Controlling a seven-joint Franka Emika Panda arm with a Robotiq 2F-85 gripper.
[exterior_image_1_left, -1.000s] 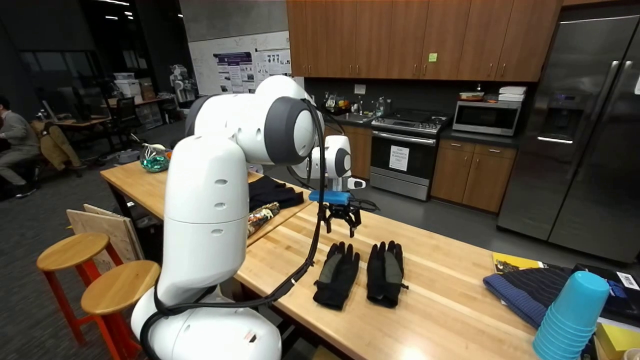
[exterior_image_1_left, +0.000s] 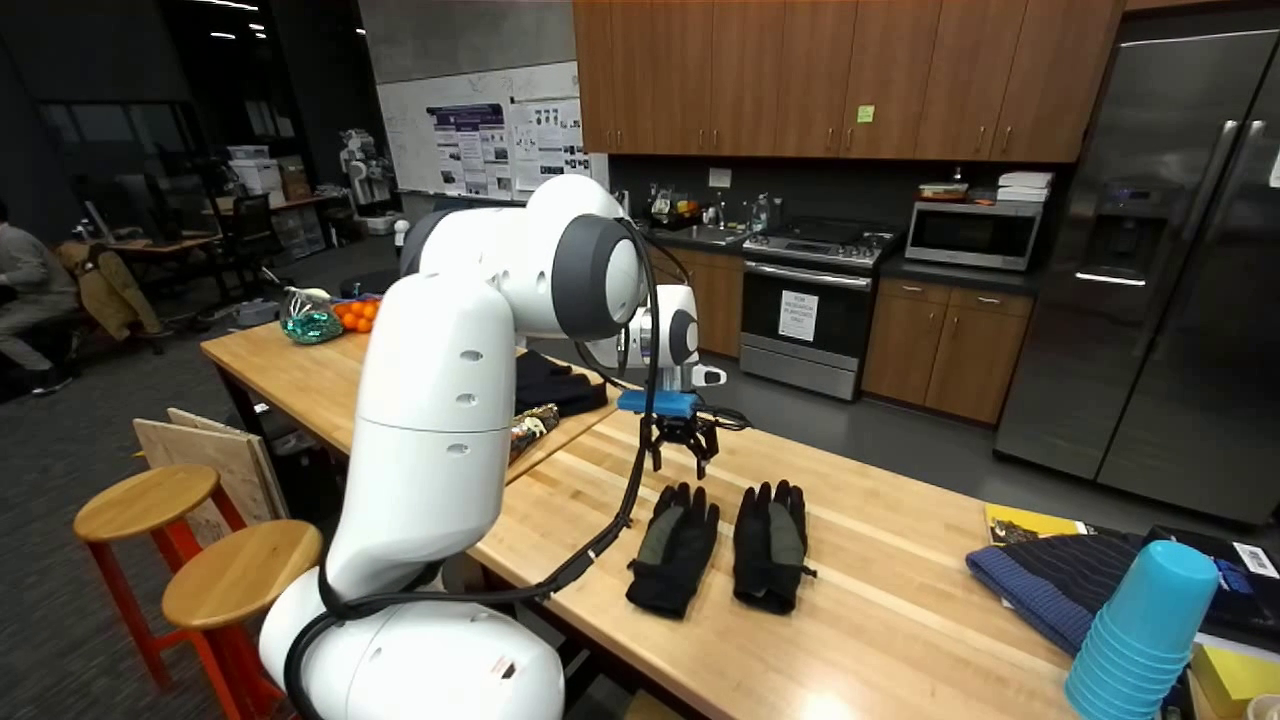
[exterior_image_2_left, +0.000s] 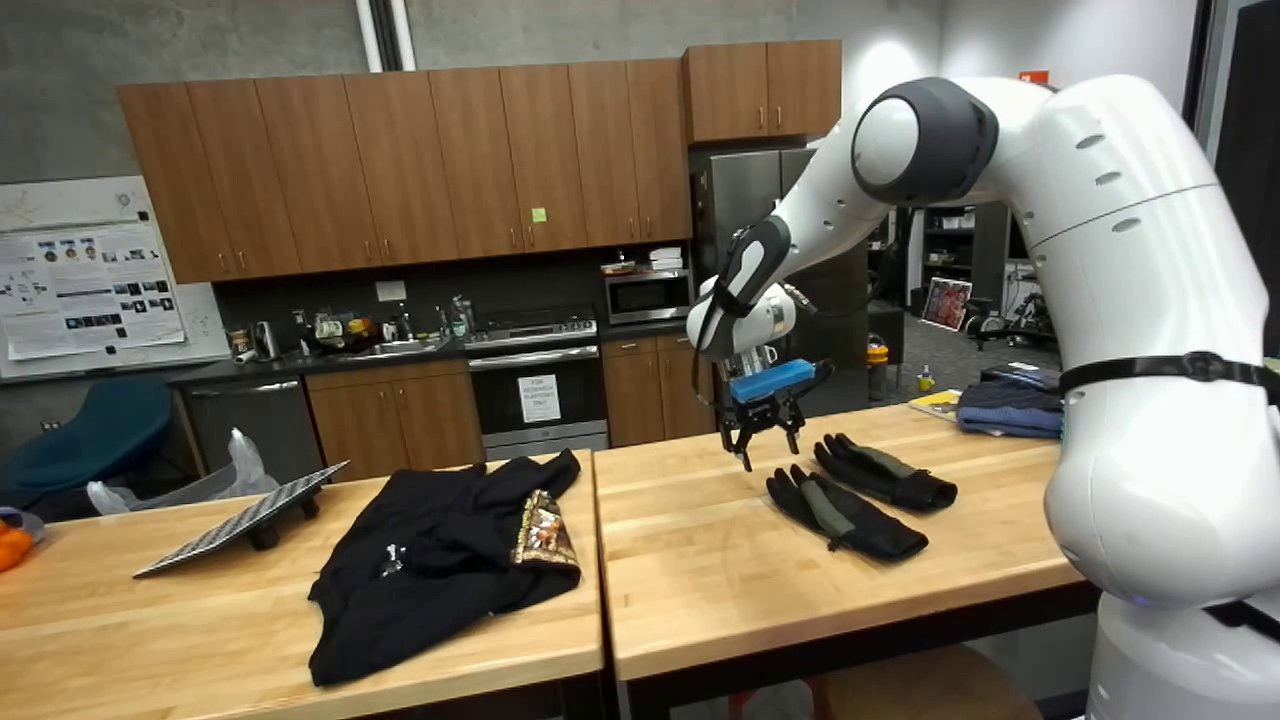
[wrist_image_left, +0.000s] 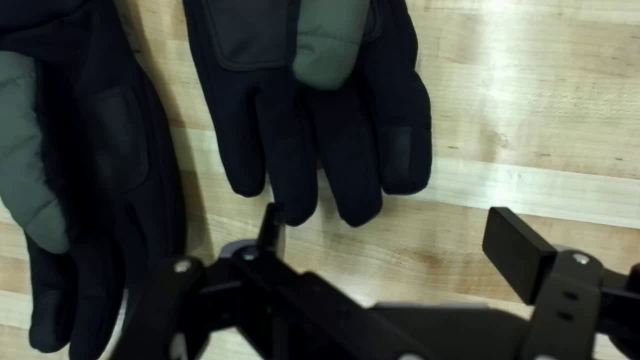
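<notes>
Two black gloves with grey-green thumbs lie flat side by side on the wooden table: a left one (exterior_image_1_left: 675, 554) and a right one (exterior_image_1_left: 769, 547) in exterior view 1, fingers toward the kitchen. My gripper (exterior_image_1_left: 679, 466) hovers above the table just past their fingertips, its fingers wide apart and nothing between them. In the wrist view, one glove (wrist_image_left: 312, 132) points its fingers toward the gap between my fingers, while the other glove (wrist_image_left: 108, 174) lies at the left, partly hidden by the gripper's body.
Black clothing (exterior_image_2_left: 450, 552) with a patterned patch lies on the adjoining table. Stacked blue cups (exterior_image_1_left: 1140, 636) and a folded blue knit item (exterior_image_1_left: 1050, 582) occupy the table's right end. Bare wood surrounds the gloves.
The upper arm links have swung a little to the right and the elbow sits slightly lower. My gripper has barely shifted and remains open. Both gloves lie unmoved.
</notes>
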